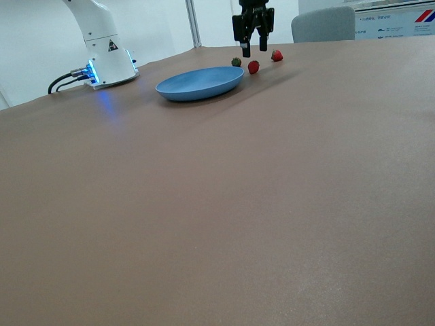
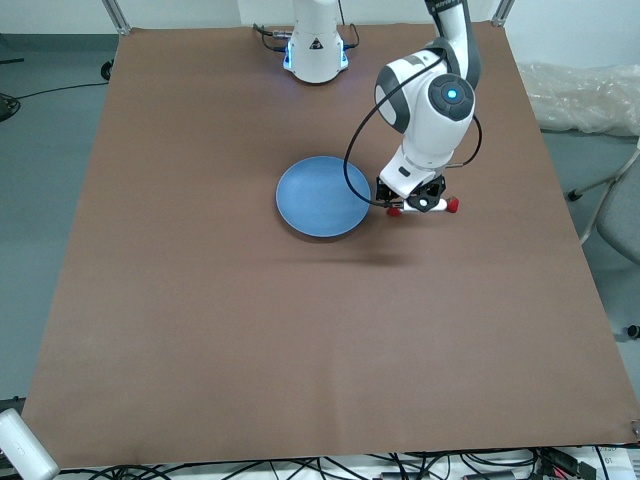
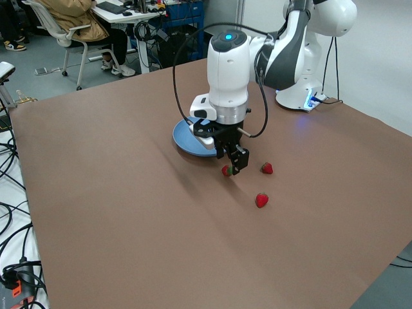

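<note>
A blue plate [image 2: 322,197] [image 1: 200,83] [image 3: 194,143] lies on the brown table. Just beside it my gripper [image 1: 255,49] [image 3: 237,165] points down over several strawberries, its two black fingers apart with nothing seen between them in the top view. One red strawberry [image 1: 253,67] [image 3: 226,170] with a green top is under or beside the gripper; another red one [image 1: 276,56] [image 3: 262,199] lies farther out, and a third [image 1: 236,62] [image 3: 267,168] near the gripper. The left view shows red berries [image 2: 451,205] partly hidden by the gripper.
The arm's white base [image 2: 316,55] with cables stands at the table's back. The rest of the brown table [image 2: 330,330] is clear. A grey chair [image 2: 620,210] stands beside the table, and cables run along its near edge in the left view.
</note>
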